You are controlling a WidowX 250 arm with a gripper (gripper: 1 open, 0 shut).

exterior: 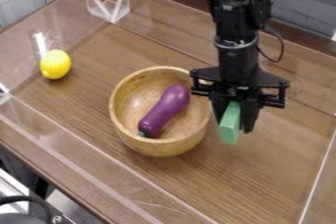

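My gripper [239, 98] is above the table just right of a wooden bowl [132, 100], shut on a green object [230, 122] that hangs below its fingers. In the bowl lies a purple eggplant [165, 108] with its green stem toward the front.
A yellow lemon [55, 64] lies on the wooden table [157, 184] at the left. A clear plastic object [109, 2] stands at the back left. The front and right of the table are bare.
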